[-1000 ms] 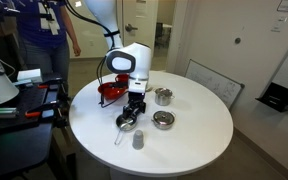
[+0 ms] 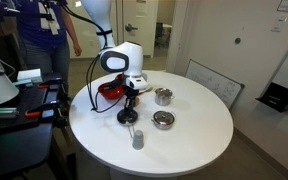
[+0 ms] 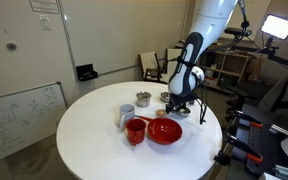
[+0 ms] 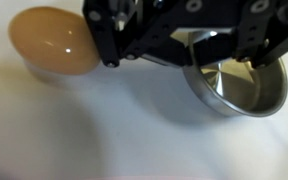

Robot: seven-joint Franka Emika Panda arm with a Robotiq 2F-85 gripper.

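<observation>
My gripper is low over the near half of the white table, in front of the red bowl. It is shut, and no object shows clearly between its fingers. A dark-looking round dish sits just in front of it, with a thin, pale handle sticking out towards the camera. From the wrist, the shiny metal dish lies partly under the black fingers, with a bright streak inside. Left of the fingers rests a smooth brown, egg-like object. Where the fingertips meet is hidden.
A small grey shaker stands near the table's front. Metal pots and a metal bowl are on the right. A red mug stands beside the red bowl. The table's right side is otherwise clear.
The pale handle has swung from front-left towards the right, close to the shaker. My gripper has shifted slightly and now sits a little further back, and the dish has moved back with it.
</observation>
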